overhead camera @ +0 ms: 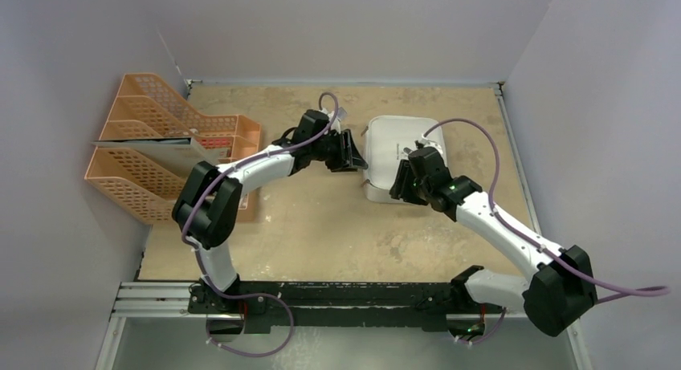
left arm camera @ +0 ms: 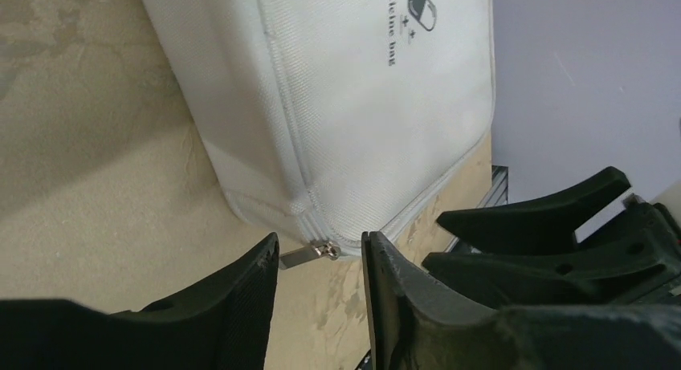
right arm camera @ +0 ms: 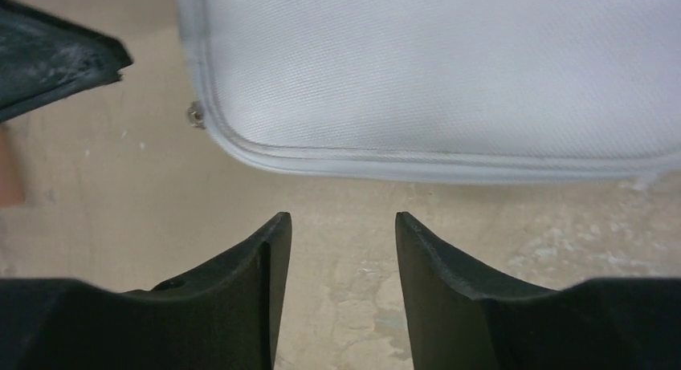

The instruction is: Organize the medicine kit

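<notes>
The medicine kit is a white zipped case [overhead camera: 392, 134], lying flat with its lid closed right of the table's middle. Its lid carries a printed capsule [left arm camera: 422, 8]. At the case's left side my left gripper [overhead camera: 360, 164] stands open. In the left wrist view a small metal zipper pull [left arm camera: 300, 257] shows between its fingers, at the case's corner, not gripped. My right gripper [overhead camera: 399, 189] is over the case's near edge, also open. Only bare table shows between its fingers in the right wrist view, where the zipper pull [right arm camera: 195, 115] sits at the case's corner.
An orange slotted basket [overhead camera: 128, 189] at the far left holds a booklet [overhead camera: 165, 153] and small items. The table [overhead camera: 317, 241] is clear in the middle and front. Grey walls enclose the back and sides.
</notes>
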